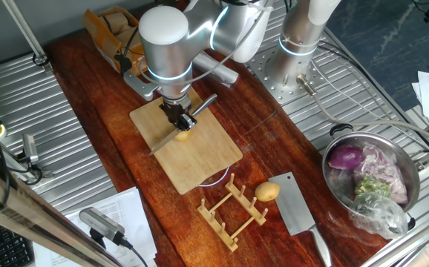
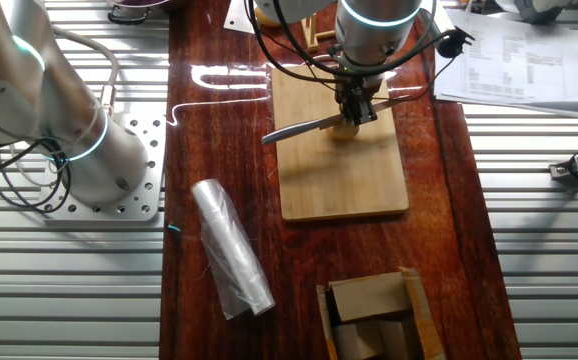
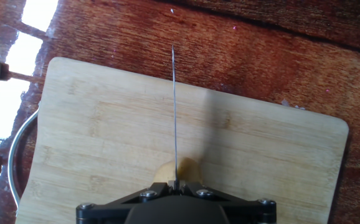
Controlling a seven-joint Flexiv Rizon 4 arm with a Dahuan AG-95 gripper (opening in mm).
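Observation:
My gripper (image 1: 185,124) is shut on a knife; its metal handle (image 1: 205,104) sticks out on one side and its thin blade (image 1: 162,142) on the other. In the wrist view the blade (image 3: 175,112) appears edge-on as a narrow line reaching past the board's edge. A potato (image 3: 167,169) sits on the wooden cutting board (image 3: 105,124), right under the blade by the gripper. Whether the edge has entered the potato cannot be made out. From the opposite side, the potato (image 2: 344,131) shows below the gripper (image 2: 357,112).
A wooden rack (image 1: 216,226), another potato (image 1: 267,191) and a cleaver (image 1: 292,208) lie beyond the board. A pot (image 1: 333,174) holding an onion and bagged vegetables stands at the side. A plastic roll (image 2: 231,245) and a cardboard box (image 2: 424,310) lie on the other side.

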